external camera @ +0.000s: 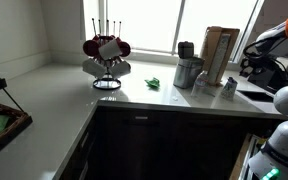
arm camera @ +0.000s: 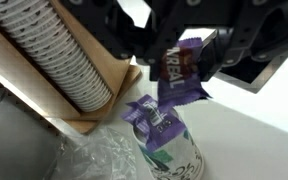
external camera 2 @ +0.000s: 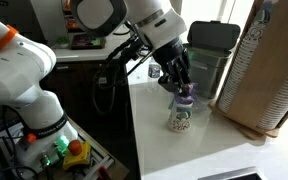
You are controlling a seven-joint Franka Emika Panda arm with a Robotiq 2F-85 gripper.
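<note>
A purple wrapped packet (arm camera: 184, 68) with white lettering shows between the fingers of my gripper in the wrist view; whether they grip it cannot be made out. Just below it stands a white paper cup (arm camera: 176, 160) with a printed leaf pattern. A second purple packet (arm camera: 156, 120) pokes out of the paper cup's mouth. From exterior view 2, my gripper (external camera 2: 180, 88) hangs right over the paper cup, with purple at the rim. Exterior view 1 has my gripper (external camera: 250, 66) above and to the right of the paper cup.
A tall cardboard box of stacked cups (external camera 2: 259, 75) stands close beside the paper cup. Behind is a grey bin (external camera 2: 210, 60) with a clear bag. A dark tray (external camera: 257, 96) lies on the right. Counter left of the paper cup is mostly free.
</note>
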